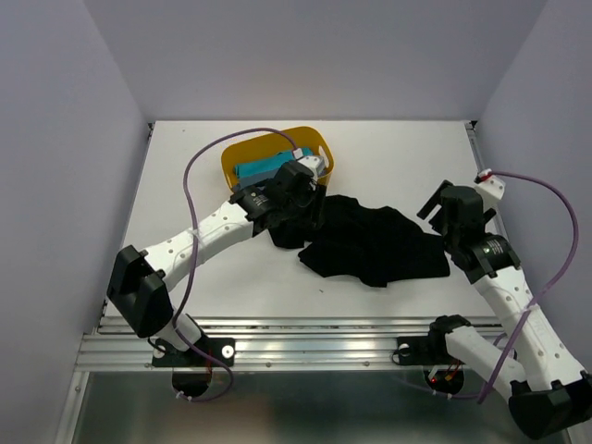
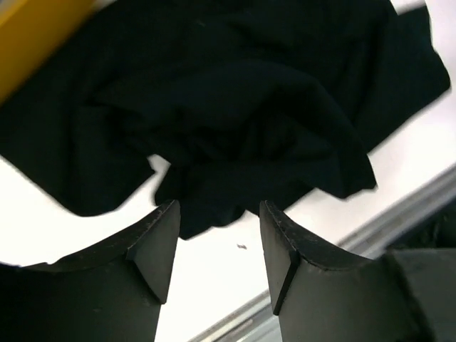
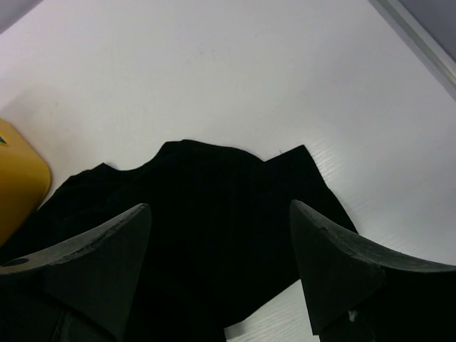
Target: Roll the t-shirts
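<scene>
A black t-shirt point(image 1: 379, 245) lies crumpled and spread across the middle of the white table, its folds showing in the left wrist view point(image 2: 249, 107). Over its left part hovers my left gripper point(image 1: 316, 211), the fingers apart and nothing between them in the left wrist view. At the shirt's right end is my right gripper point(image 1: 457, 205), also parted. The right wrist view shows the shirt point(image 3: 214, 192) beneath and beyond the separated fingers point(image 3: 117, 246), with no cloth pinched. The left arm hides some of the shirt's left side.
A yellow bin point(image 1: 242, 150) with folded blue and grey cloth point(image 1: 264, 166) inside stands at the back, close behind the left gripper. Bare table lies at the back right, left and along the front before the metal rail point(image 1: 305, 338).
</scene>
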